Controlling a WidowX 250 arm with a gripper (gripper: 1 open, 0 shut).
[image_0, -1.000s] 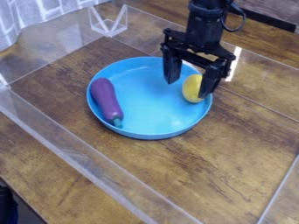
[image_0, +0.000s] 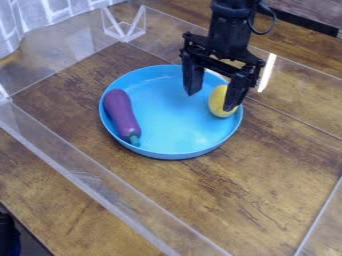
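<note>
My black gripper (image_0: 214, 85) hangs over the back right of a blue plate (image_0: 171, 128), its two fingers spread apart. A yellow object (image_0: 222, 104) lies on the plate's right side, just below the right finger and partly hidden by it. A purple toy eggplant (image_0: 122, 114) lies along the plate's left side.
The plate rests on a brown wooden table (image_0: 227, 200), which is bare at the front and right. Clear plastic sheeting or edging runs along the left, and another pale strip shows at the right.
The gripper has shifted very slightly over the yellow object; the plate and eggplant have stayed in place.
</note>
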